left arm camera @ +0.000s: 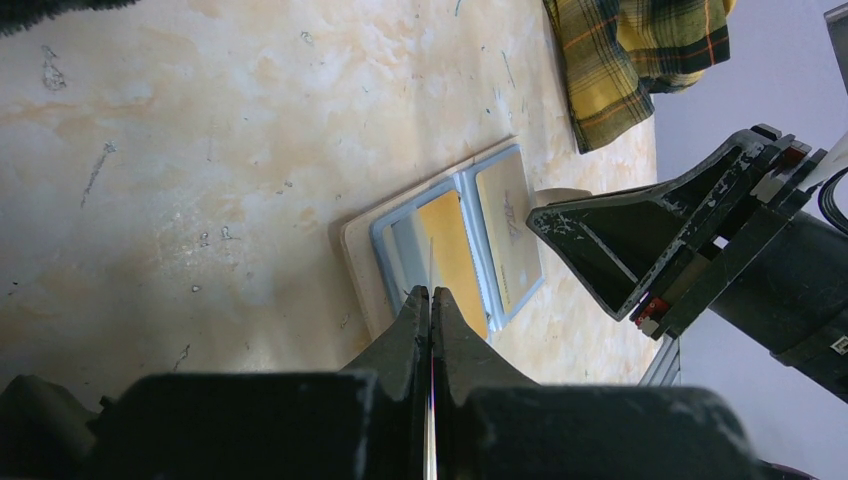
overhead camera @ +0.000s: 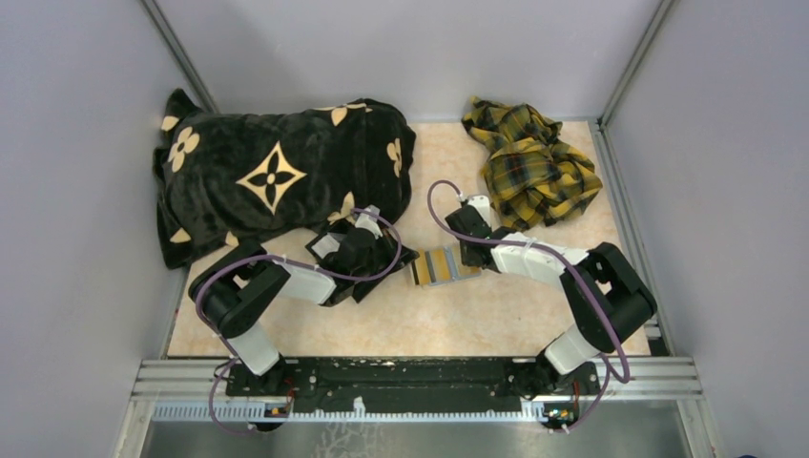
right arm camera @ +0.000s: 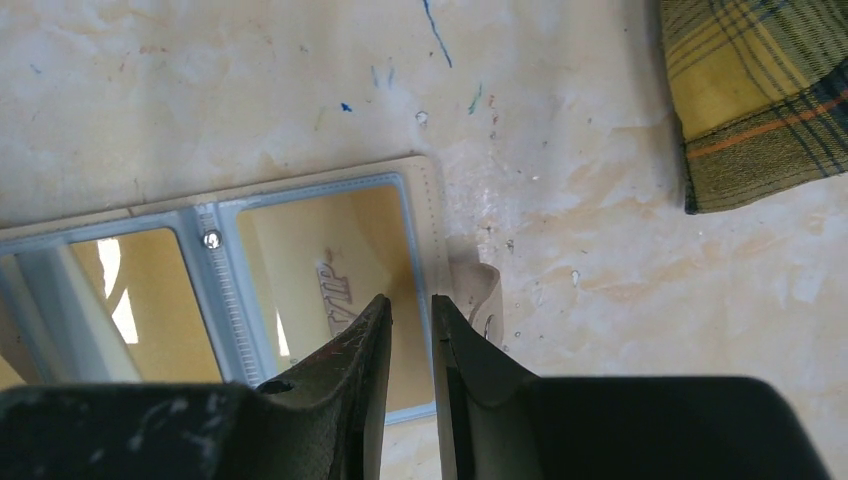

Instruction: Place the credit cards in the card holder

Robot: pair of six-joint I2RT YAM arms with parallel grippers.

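The card holder (overhead camera: 436, 265) lies flat, its two blue-grey framed pockets (right arm camera: 228, 290) showing yellow and tan faces. My left gripper is shut on a thin light edge, a credit card (left arm camera: 431, 262) seen edge-on, sticking out past its fingertips above the holder's left pocket. How far the card is from the pocket's opening cannot be told. My right gripper is over the holder's right edge. A narrow gap shows between its fingers, with the holder's blue border running through it; whether it grips that edge is unclear.
A dark patterned plush cloth (overhead camera: 286, 172) fills the back left, and a yellow-and-black plaid cloth (overhead camera: 534, 162) sits at the back right. A small tan tab (right arm camera: 476, 300) sticks out beside the holder. The front of the table (overhead camera: 410, 329) is bare.
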